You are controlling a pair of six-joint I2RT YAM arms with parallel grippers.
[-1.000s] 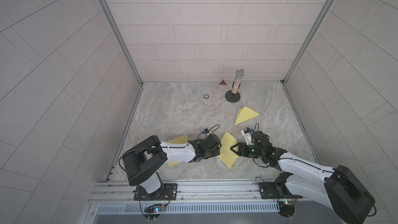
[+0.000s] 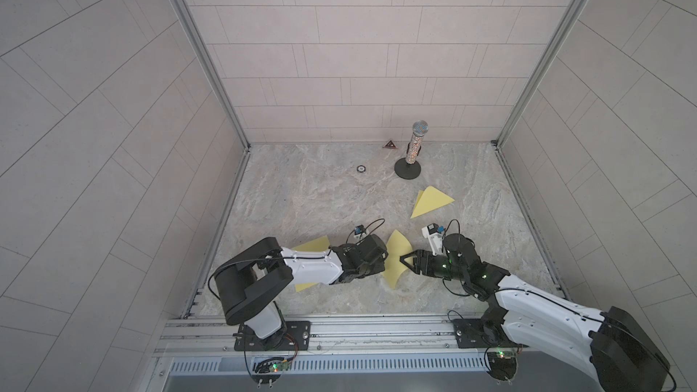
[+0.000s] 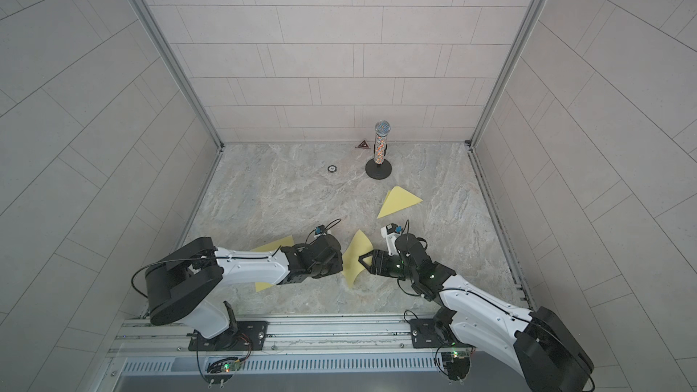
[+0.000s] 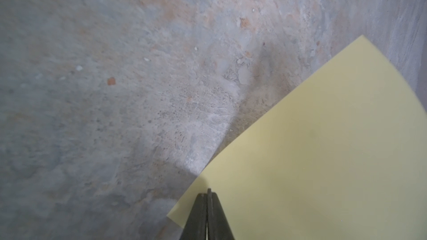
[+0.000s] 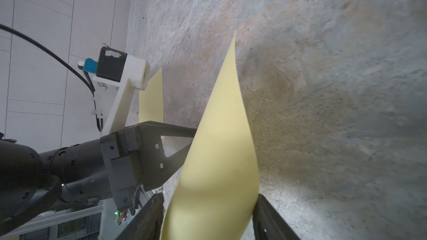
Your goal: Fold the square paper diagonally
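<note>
The yellow square paper [image 2: 394,257] lies between my two grippers and bows upward, its right side lifted off the table. My left gripper is shut, its fingertips over the paper's near-left corner in the left wrist view; I see nothing gripped between them. From the right comes my right gripper [image 2: 405,261], open, with the raised part of the paper showing between its spread fingers in the right wrist view. Whether the paper touches both of those fingers I cannot tell.
Behind lies a folded yellow triangle [image 2: 432,201]. Another yellow sheet [image 2: 314,245] is partly hidden under the left arm. At the back stand a microphone-like object [image 2: 414,148], a small ring [image 2: 361,169] and a dark triangle [image 2: 390,144]. The middle-left table is clear.
My right gripper has shifted slightly left and the right arm has swung a little. The paper's right side has bent up, so it looks narrower from above. The left arm has stayed still.
</note>
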